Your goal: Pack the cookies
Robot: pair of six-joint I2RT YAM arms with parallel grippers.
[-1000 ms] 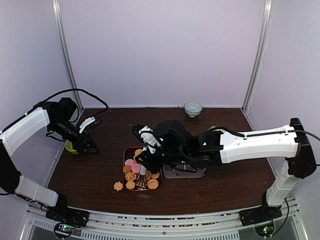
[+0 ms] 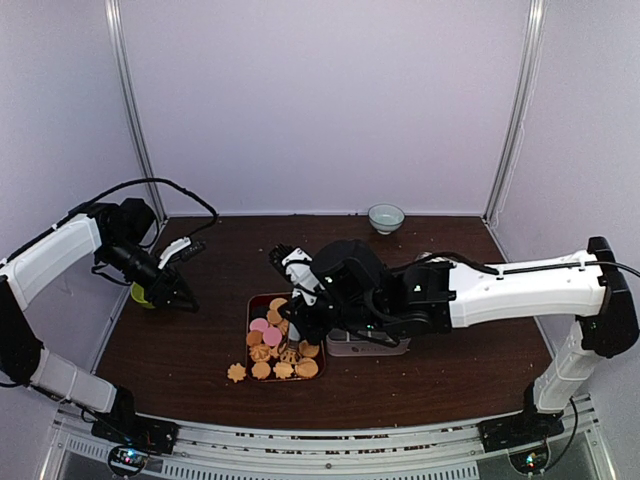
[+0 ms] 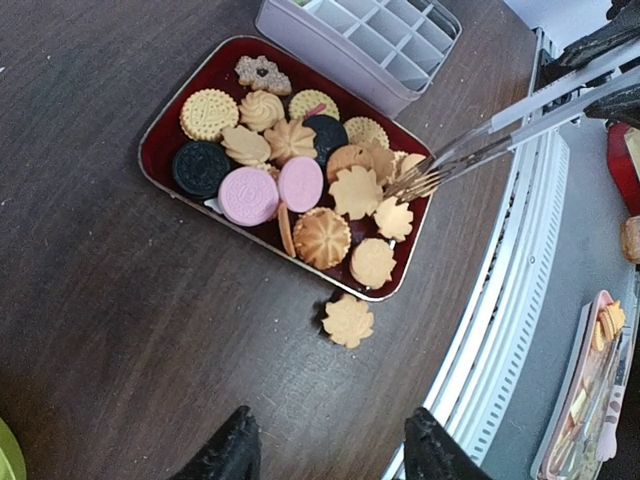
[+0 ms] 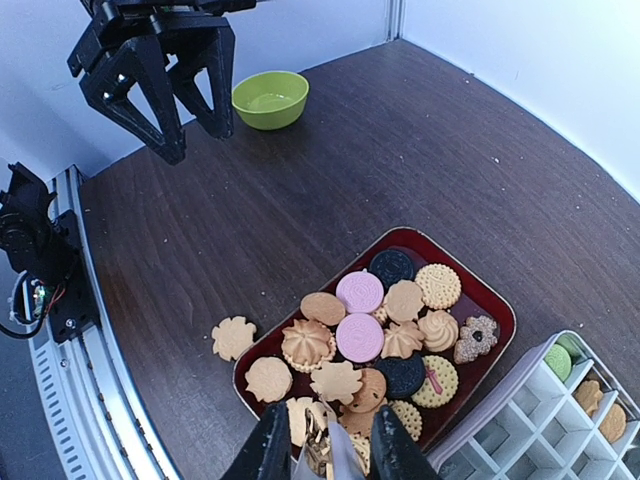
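A red tray (image 3: 170,190) is crowded with cookies: pink (image 3: 248,195), black (image 3: 201,167) and tan ones. One flower-shaped cookie (image 3: 348,320) lies outside it on the table. My right gripper is shut on metal tongs (image 3: 470,155), whose tips are among the tan cookies at the tray's near end. Beside the tray stands a pale compartment box (image 4: 512,420), some cells holding cookies, others empty. My left gripper hangs open at the left of the table, apart from the tray, with nothing between its fingers.
A green bowl (image 4: 270,110) sits at the left edge behind my left arm. A pale bowl (image 2: 386,218) stands at the back right. The table between the green bowl and the tray is clear.
My right arm has shifted slightly with the tongs over the tray, and cookies at the near end sit a little differently. The left arm looks still.
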